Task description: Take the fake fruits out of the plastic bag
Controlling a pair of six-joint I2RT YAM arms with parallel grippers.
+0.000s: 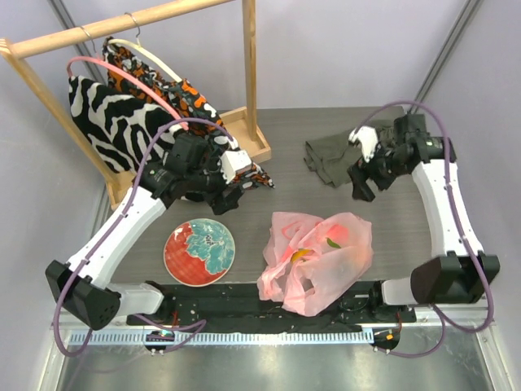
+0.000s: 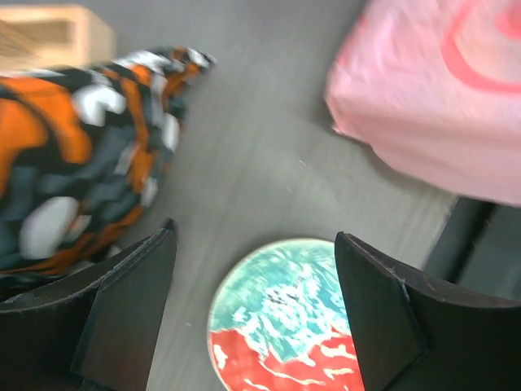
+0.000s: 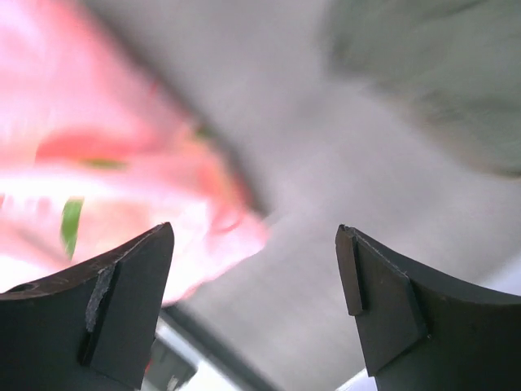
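A crumpled pink plastic bag lies at the front of the table, right of centre. Through its opening a yellow fruit and a bit of green show; the rest of the contents is veiled by the film. Up and left of the bag, above the table, hangs my left gripper, its fingers apart and the plate showing between them in the left wrist view. My right gripper is open and empty, above the table behind the bag's right side. In the blurred right wrist view the bag fills the left.
A red and teal round plate lies left of the bag. The dark green cloth is heaped at the back right. Patterned cloths hang on a wooden rack at the left. Bare table lies between the plate and bag.
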